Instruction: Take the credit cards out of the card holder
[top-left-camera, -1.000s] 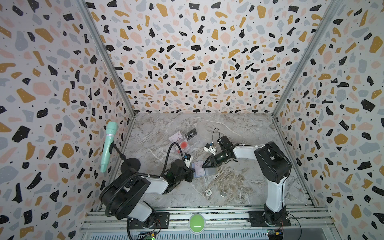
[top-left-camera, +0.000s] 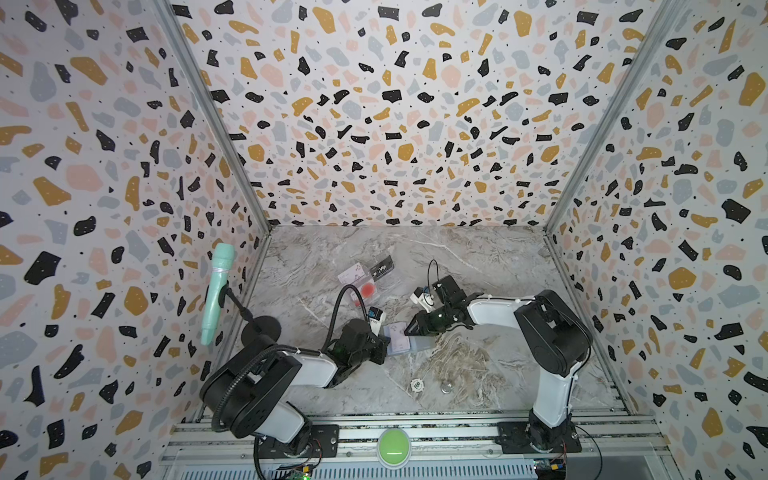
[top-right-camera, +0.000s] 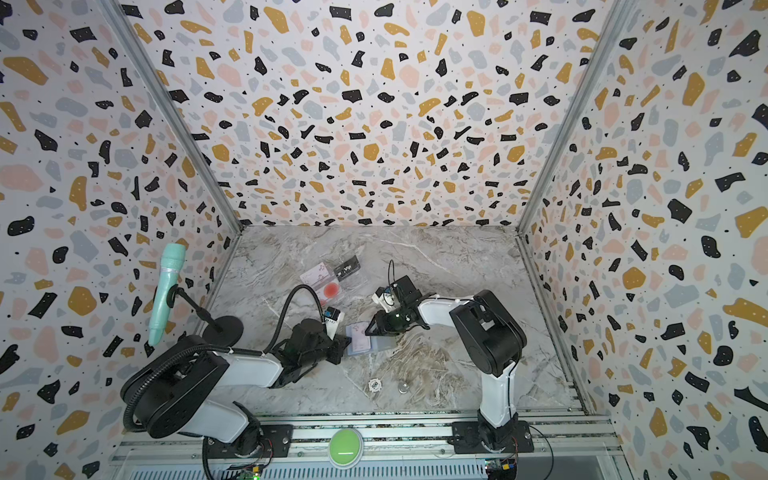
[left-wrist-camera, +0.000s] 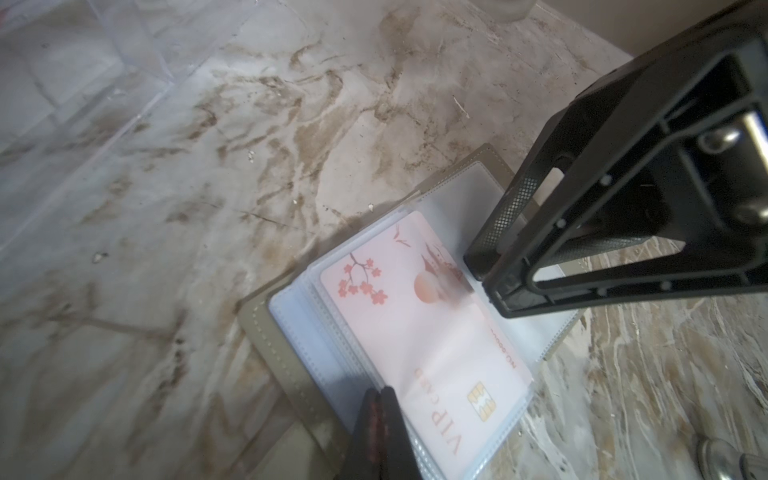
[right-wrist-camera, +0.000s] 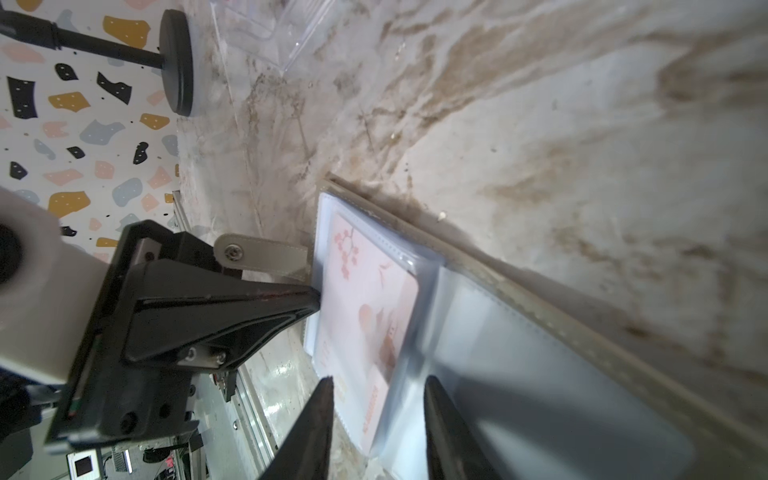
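The card holder (left-wrist-camera: 257, 320) lies open on the table, its clear sleeves spread to the right. A pink VIP card with blossoms and a chip sits in a sleeve; its right edge shows near the sleeve's edge in the right wrist view. My left gripper is shut at the holder's left side, with its tip against the sleeve edge. Over the card's right edge stands my right gripper, part open, its two fingertips a small gap apart and nothing clearly between them. Whether they touch the card cannot be told.
A clear tray (left-wrist-camera: 120, 136) with a pink card (top-left-camera: 352, 273), a card with a red circle (top-left-camera: 366, 289) and a dark card (top-left-camera: 382, 268) lies behind. Two small round objects, one a white disc (top-left-camera: 417, 385), are in front. A microphone stand (top-left-camera: 261, 329) is at left.
My right gripper came slightly down and to the right over the holder's right side. The left arm and the holder have stayed in place.
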